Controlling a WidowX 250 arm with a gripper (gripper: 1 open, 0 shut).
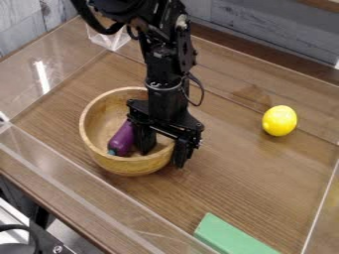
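Observation:
My black gripper (157,135) is lowered into a tan round bowl (101,149) at the left middle, its open fingers over the bowl's inside and right rim. A purple object (121,141) lies in the bowl just left of the fingers. The space between the fingertips is dark and hard to make out.
A yellow lemon-like object (280,120) lies on the wooden table (252,174) at the right. A green block (233,236) is at the front right. A white object (109,30) stands at the back left.

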